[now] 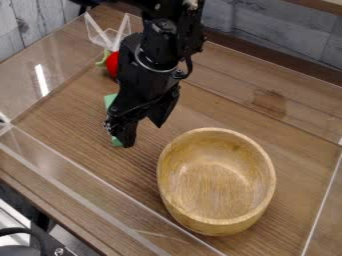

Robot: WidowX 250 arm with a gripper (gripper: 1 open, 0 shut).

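My black gripper [139, 122] is low over the wooden table, left of a wooden bowl [215, 181]. Its fingers are around or just at a green object [115, 103], which is partly hidden behind them; whether they touch it or hold it cannot be made out. The bowl is empty.
A red object [112, 62] and a clear plastic item [107, 30] lie at the back left, partly behind my arm. The wooden table [67, 150] is bare at left and right. A black cable runs at the lower left corner.
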